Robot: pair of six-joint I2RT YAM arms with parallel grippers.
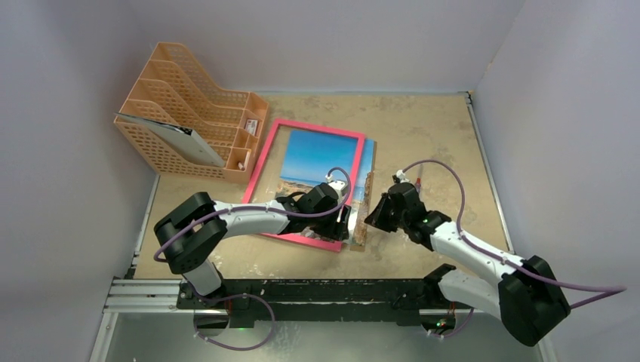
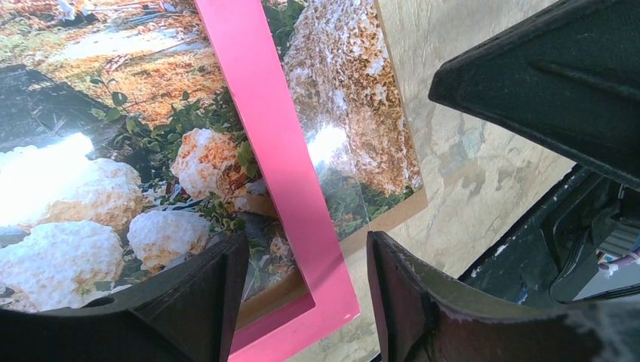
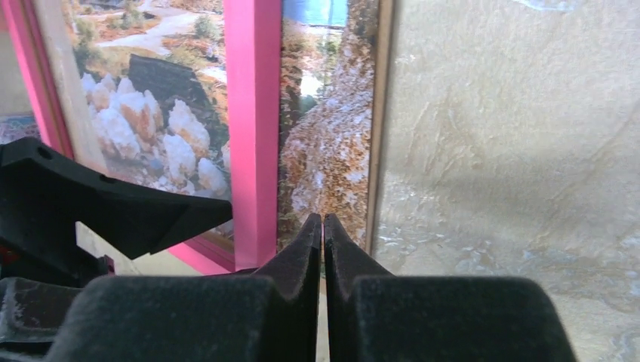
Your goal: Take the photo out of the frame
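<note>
The pink frame [image 1: 268, 151] lies on the table with the beach photo [image 1: 320, 153] in it, its right strip sticking out past the frame's right bar. My left gripper stands part open over that bar near the front corner, fingertips either side of it, nothing seen held. My right gripper is over the protruding photo strip beside the bar, fingertips together with nothing visible between them; in the top view it sits just right of the photo's edge.
An orange letter organizer [image 1: 189, 113] with a white folder stands at back left. A pen-like tool [image 1: 420, 175] lies behind my right arm. The table's back right is clear.
</note>
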